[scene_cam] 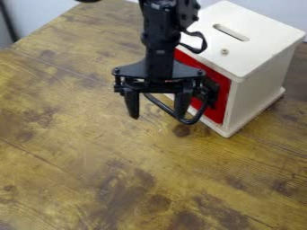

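Observation:
My black gripper (157, 104) hangs over the wooden table just in front of a white wooden box (252, 90), with its two fingers spread apart and nothing seen between them. The box has a slot and a small knob on its top, and a red panel (216, 112) on the side facing the arm, partly hidden behind the gripper and the box's own black looped handle. A small dark round spot shows on the table below the gripper.
The table (84, 171) is clear to the left and front. A pale wall runs behind the box, and the table's edge shows at the upper left.

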